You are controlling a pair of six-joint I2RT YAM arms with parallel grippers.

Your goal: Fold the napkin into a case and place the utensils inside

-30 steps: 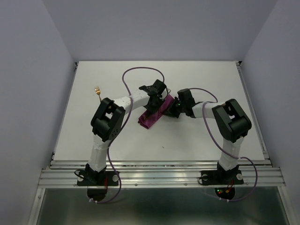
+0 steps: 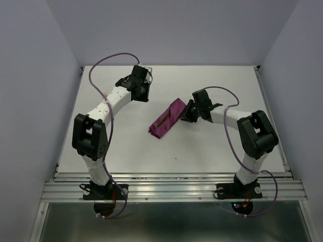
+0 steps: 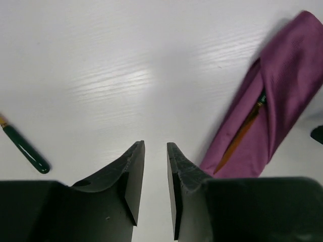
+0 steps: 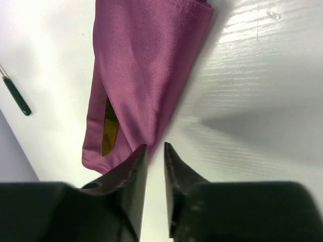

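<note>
The purple napkin (image 2: 168, 118) lies folded into a narrow slanted case at mid-table. A gold blade (image 3: 242, 132) with a bit of dark green handle lies in its opening, the rest under the fold. Apart from it, a utensil with a dark green handle (image 3: 26, 149) lies on the table; my left arm hides it in the top view. Up and left of the napkin, my left gripper is part open, empty, over bare table. My right gripper stands part open at the napkin's right edge; whether its fingers touch the cloth I cannot tell.
The white table (image 2: 126, 151) is bare in front of the napkin and at the back right. A tiny dark speck (image 2: 175, 158) lies on the front part. Grey walls (image 2: 166, 30) enclose the back and sides.
My left gripper has moved from over the napkin up and to the left, uncovering the blade; its arm now covers the loose gold-tipped utensil. My right gripper has shifted only slightly.
</note>
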